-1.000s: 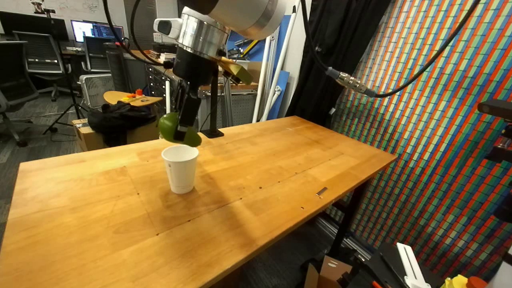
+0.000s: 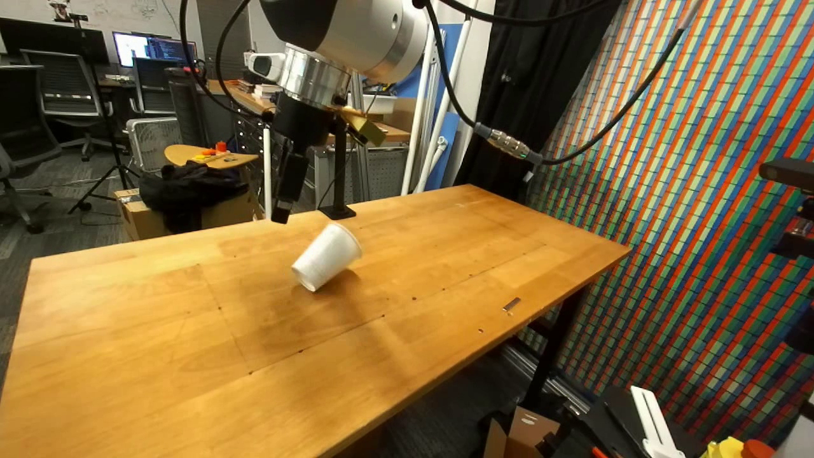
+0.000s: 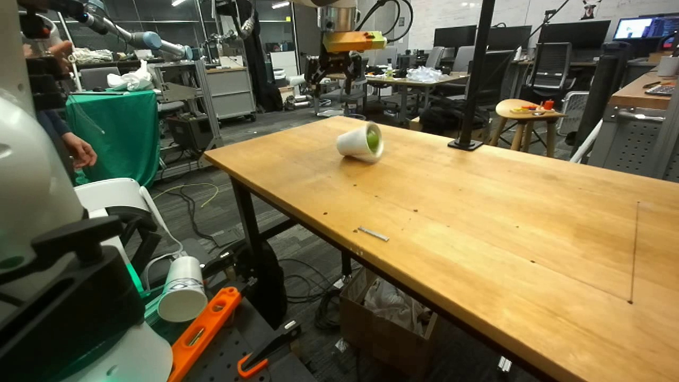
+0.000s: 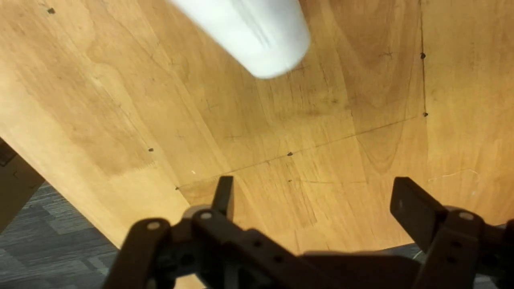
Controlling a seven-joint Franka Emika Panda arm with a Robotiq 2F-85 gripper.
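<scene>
A white cup [image 2: 327,256] is tipped over on the wooden table. In exterior view 2 the cup [image 3: 351,144] has its mouth toward that camera, and a green object [image 3: 373,140] shows inside it. Only the cup's lower end [image 4: 277,43] shows at the top of the wrist view, slightly blurred; the green object is hidden there. Above the table, apart from the cup, my gripper holds its fingers wide open with bare wood seen between them. Exterior view 1 has the gripper [image 2: 280,214] up and to the left of the cup.
Bare wooden table [image 2: 191,343] surrounds the cup on most sides. A black post base [image 2: 338,212] stands at the table's back edge. A small metal strip [image 3: 373,233] lies near another edge.
One second ago the cup stood upright and the gripper held the green object above it. Now the cup is tilted over, shifted right, with the green object inside, and the gripper is empty.
</scene>
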